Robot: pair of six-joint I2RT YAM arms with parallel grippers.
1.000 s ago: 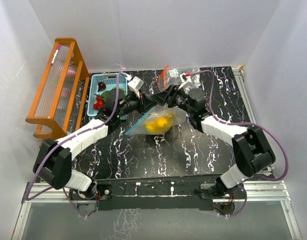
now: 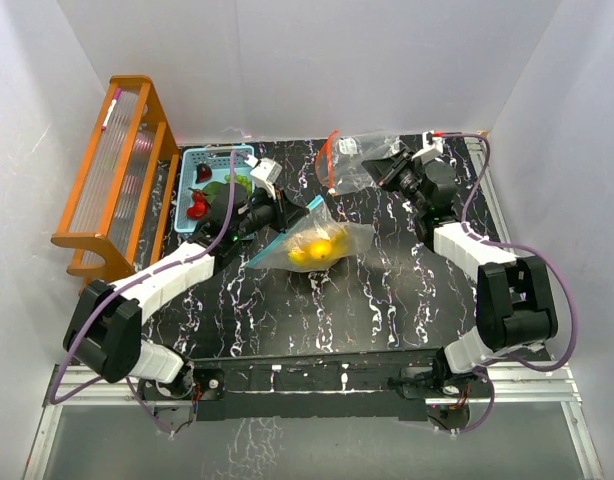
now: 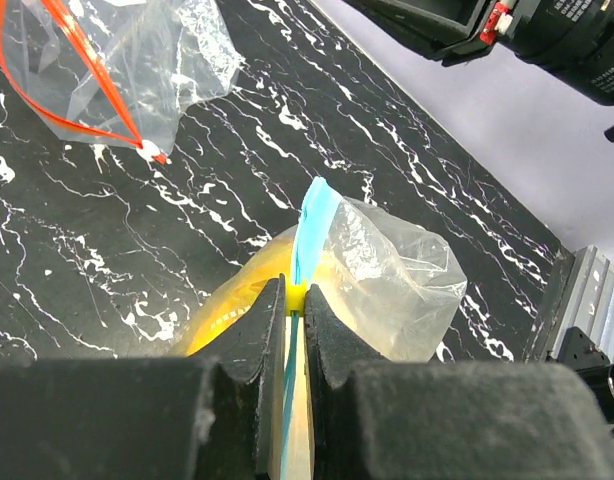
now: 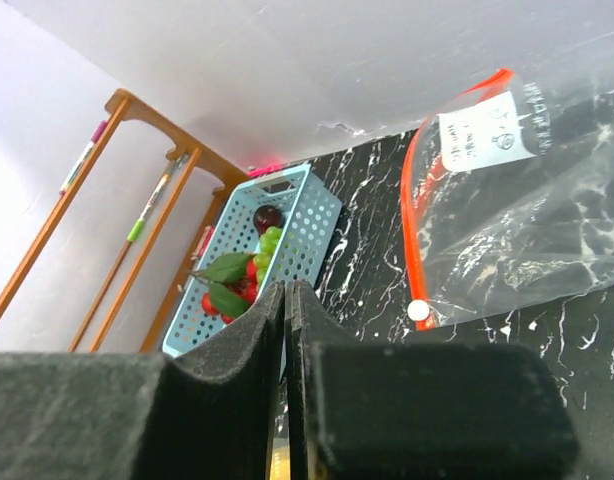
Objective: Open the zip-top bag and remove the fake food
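Observation:
A clear bag (image 2: 352, 240) with a blue zip strip (image 3: 313, 222) and yellow food (image 2: 322, 248) inside lies at the middle of the table. My left gripper is shut on its zip edge, and something yellow shows at the fingertips. Up and to the right, apart from this bag, is my right gripper (image 2: 373, 174). In the right wrist view the fingers (image 4: 271, 335) are shut, and nothing shows between them. Whether the zip is open is hard to tell.
An empty-looking clear bag with an orange zip (image 2: 330, 165) lies at the back, beside or under the right gripper. A light blue basket (image 2: 185, 190) of fake produce stands back left, by a wooden rack (image 2: 115, 180). The front of the table is clear.
My right gripper has moved from beside the left one, up and to the right, towards the orange-zip bag. The left gripper and the blue-zip bag have barely moved.

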